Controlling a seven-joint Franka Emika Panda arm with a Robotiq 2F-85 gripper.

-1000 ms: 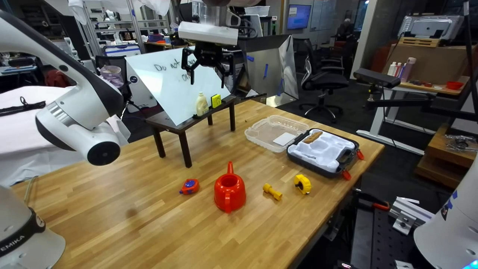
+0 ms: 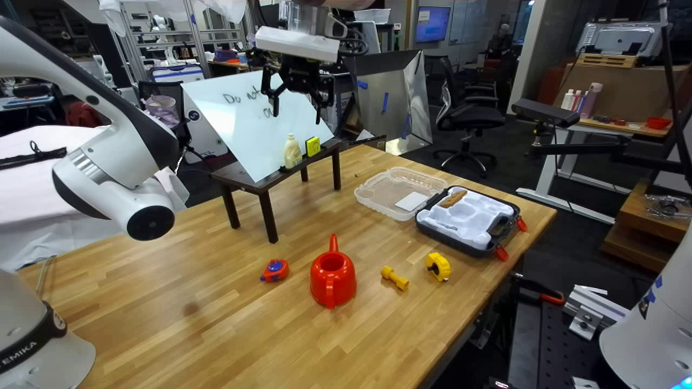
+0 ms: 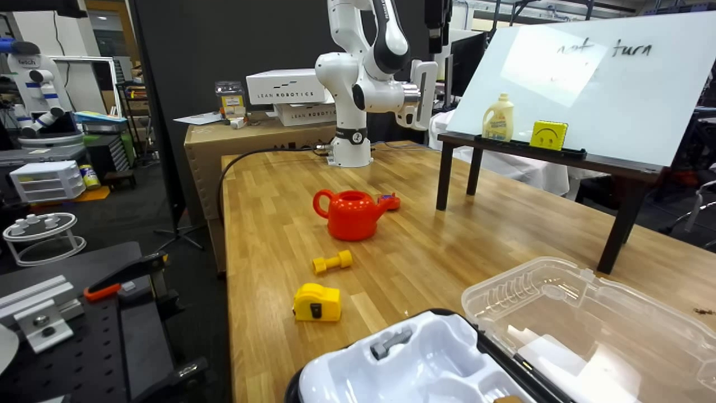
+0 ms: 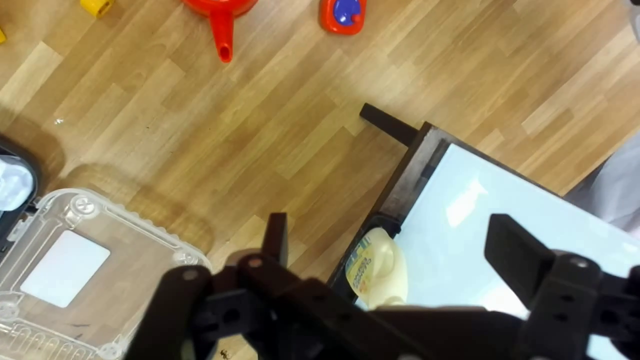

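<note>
High over the whiteboard stand hangs my gripper (image 2: 297,118), open, with nothing between its fingers. In the wrist view its two fingers (image 4: 275,239) stand wide apart, and the cream detergent bottle (image 4: 384,270) shows below, between them. That bottle stands on the ledge of the dark stand, beside a yellow smiley sponge (image 3: 549,135) and leaning near the whiteboard (image 3: 624,87). On the table are a red watering can (image 3: 354,216), a red-and-blue tape measure (image 2: 275,269), a yellow toy dumbbell (image 2: 394,277) and a yellow tape measure (image 2: 438,266).
An open case (image 2: 468,217) with a white moulded insert lies at the table's right side, its clear lid (image 2: 389,188) folded out. A second white arm (image 3: 366,74) stands at the far table end. The near left tabletop is bare.
My gripper has risen slightly and shifted a little to the left in exterior view 1. It stays open, and the table objects have not moved.
</note>
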